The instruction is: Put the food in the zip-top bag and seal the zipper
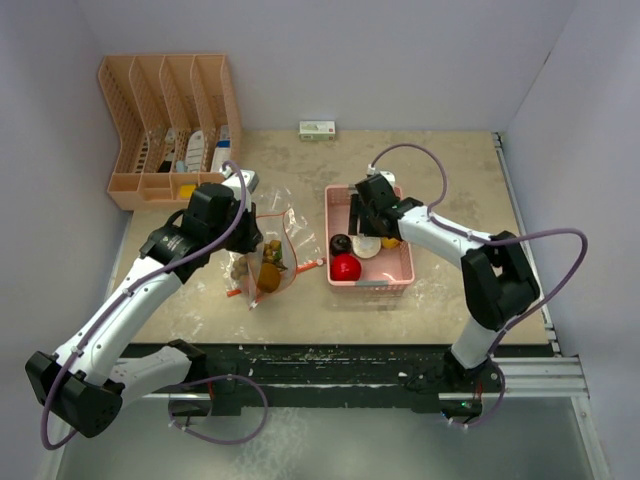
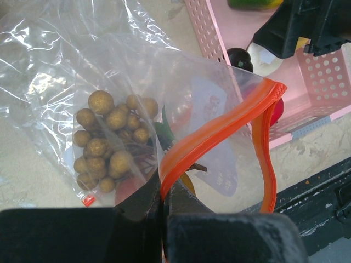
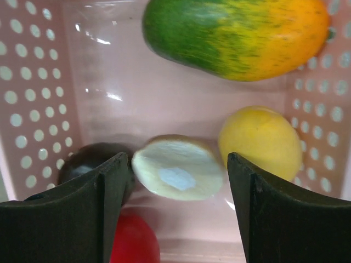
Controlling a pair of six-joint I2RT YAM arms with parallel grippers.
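The clear zip top bag [image 2: 214, 93] has an orange zipper rim [image 2: 230, 123] and stands gaping at its mouth. My left gripper [image 1: 256, 243] is shut on that thin rim. Inside the bag show a bunch of small brown round fruits [image 2: 107, 142], some green and an orange-brown item [image 1: 269, 278]. Over the pink basket [image 1: 328, 215] my right gripper is open. Between and below its fingers sits a round white-topped item [image 3: 178, 172], with a yellow fruit [image 3: 262, 143] to its right. A dark item [image 3: 98, 156] and a red one [image 3: 134, 241] lie lower left.
A green-orange papaya-like fruit [image 3: 236, 33] lies at the basket's far end. A slotted pink rack [image 1: 165, 110] stands at the back left, and a small white-green box [image 1: 317, 130] at the back. The table's right side is clear.
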